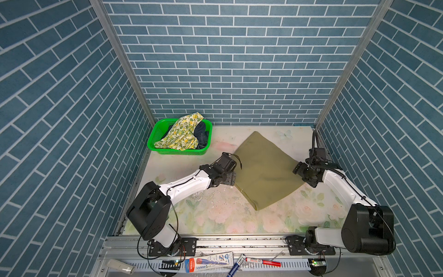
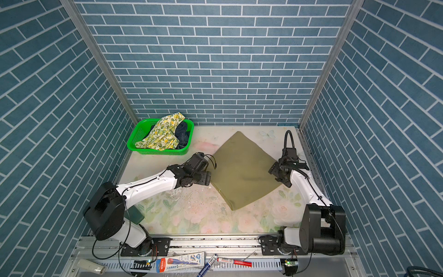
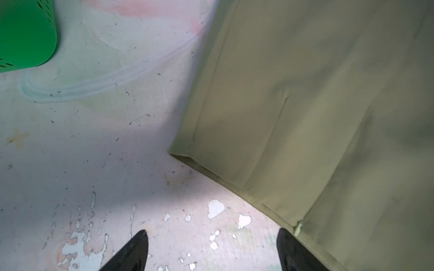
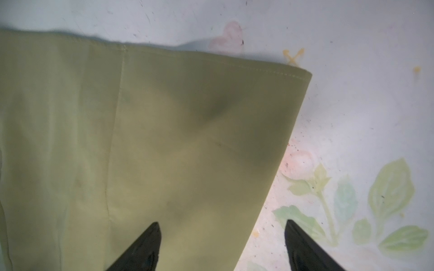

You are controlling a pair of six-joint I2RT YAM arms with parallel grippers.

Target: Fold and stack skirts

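Note:
An olive skirt lies spread almost flat on the table, turned like a diamond. My left gripper is over its left corner; in the left wrist view the fingers stand apart near the skirt's hemmed edge, with nothing held. At the right corner is my right gripper, also open; in the right wrist view one finger is over the cloth and the other over bare table. A yellow floral garment and dark blue cloth lie in the green basket.
The basket stands at the back left, apart from the skirt. Tiled walls enclose the table at the back and both sides. A dark green block lies near the left arm's base. Bare table shows in front of the skirt.

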